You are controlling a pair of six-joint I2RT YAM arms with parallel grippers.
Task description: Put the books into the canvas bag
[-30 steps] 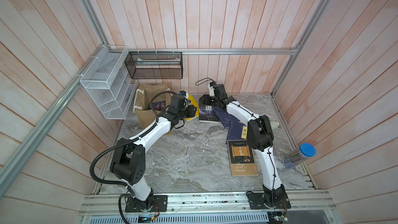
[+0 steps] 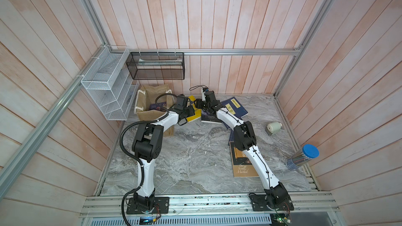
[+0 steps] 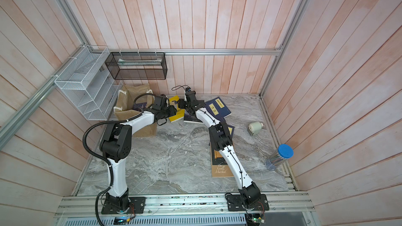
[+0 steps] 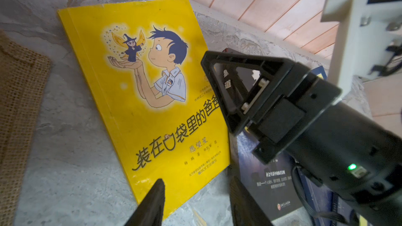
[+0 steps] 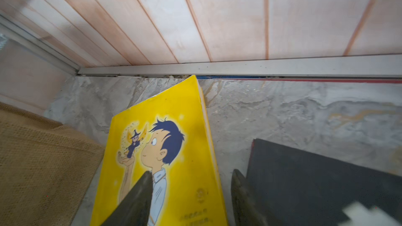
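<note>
A yellow book [image 4: 150,87] lies flat on the table beside the canvas bag [image 2: 147,115]. Inside the bag sits a dark book [image 2: 157,106]. My left gripper is over the yellow book's near edge, its fingers apart and nothing between them. My right gripper is low at the yellow book's right side, fingers parted; whether they touch the cover cannot be told. Just right of the yellow book lies a dark book [image 5: 309,180]. Further right are blue books [image 2: 234,106], and a brown book [image 2: 245,170] lies in front of them.
A white roll [image 2: 274,127] and a blue-lidded jar [image 2: 302,157] stand on the right. Wire shelves [image 2: 109,85] and a mesh basket [image 2: 155,65] hang behind the bag. The front middle of the table is clear.
My right gripper has moved left from above the dark book toward the yellow book. My left forearm has swung inward, while its gripper stays near the yellow book.
</note>
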